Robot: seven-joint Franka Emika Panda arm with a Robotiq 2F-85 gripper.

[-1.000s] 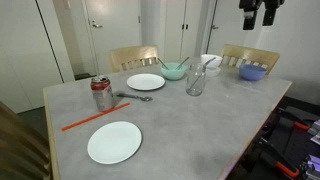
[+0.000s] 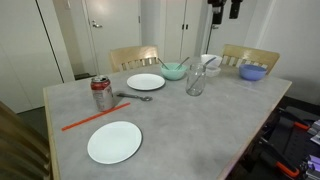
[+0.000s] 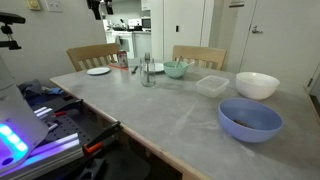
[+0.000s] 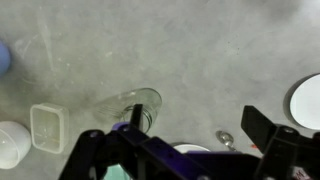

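High above the table, my gripper (image 2: 226, 12) is open, its two dark fingers wide apart. In the wrist view the gripper has nothing between its fingers, only grey tabletop, a spoon and the edge of a white plate below. A clear glass (image 2: 196, 82) stands on the table; from above, the glass (image 4: 142, 104) lies near the left finger. A green bowl (image 2: 175, 71) with utensils in it sits behind the glass. Toward the left are a can (image 2: 102, 93), a red stick (image 2: 96, 117), a spoon (image 2: 135, 96) and two white plates, one near (image 2: 115, 142) and one far (image 2: 146, 82).
At the other end stand a blue bowl (image 3: 250, 119), a white bowl (image 3: 257, 85) and a clear container (image 3: 213, 86). The table's middle and front (image 2: 190, 135) are clear. Chairs (image 2: 134, 57) stand around its edges.
The things on the table have not moved.
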